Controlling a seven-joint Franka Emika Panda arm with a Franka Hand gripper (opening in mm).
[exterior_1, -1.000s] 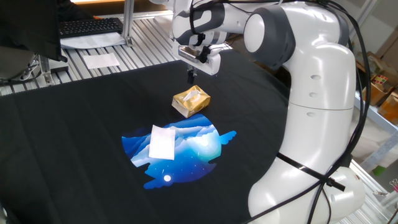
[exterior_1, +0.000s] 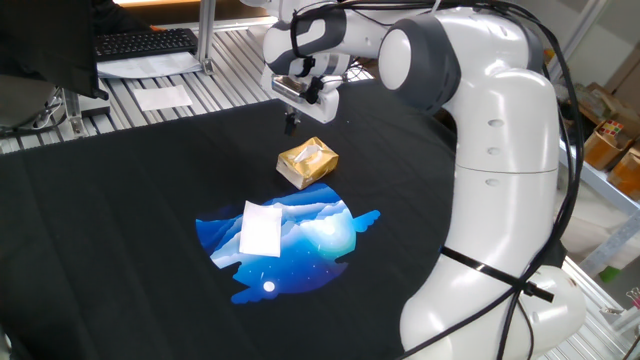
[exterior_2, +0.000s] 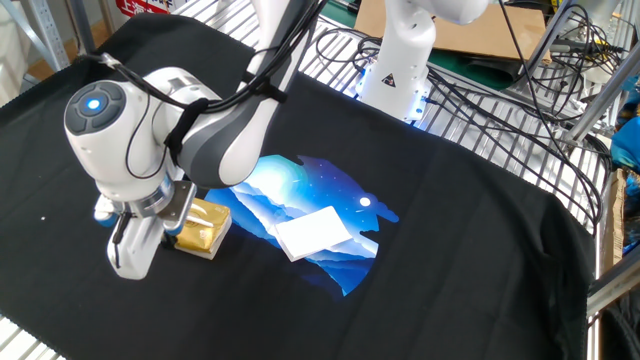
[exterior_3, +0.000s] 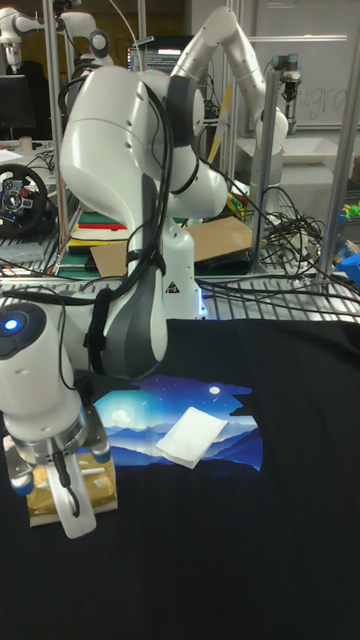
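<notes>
A gold tissue pack (exterior_1: 308, 161) with a bit of white tissue at its top opening lies on the black cloth. A flat white sheet, seemingly a tissue (exterior_1: 261, 229), rests on a blue mountain-and-moon picture (exterior_1: 325, 237). My gripper (exterior_1: 291, 124) hangs above the table, up and left of the pack in exterior view 1, and apart from it. Its dark fingertips show only small there, so its opening is unclear. The hand partly covers the pack (exterior_2: 205, 230) in exterior view 2 and again the pack (exterior_3: 98, 485) in exterior view 3. Nothing can be seen hanging from the fingertips.
Black cloth (exterior_1: 110, 240) is bare on both sides of the picture. A keyboard (exterior_1: 145, 43) and a paper (exterior_1: 163, 97) are on the slatted frame beyond the cloth. Cables run along my arm; more tangled cables (exterior_2: 500, 125) lie near its base.
My gripper has shifted left and slightly up in exterior view 1, farther from the gold pack. The pack, white sheet and blue picture have stayed put.
</notes>
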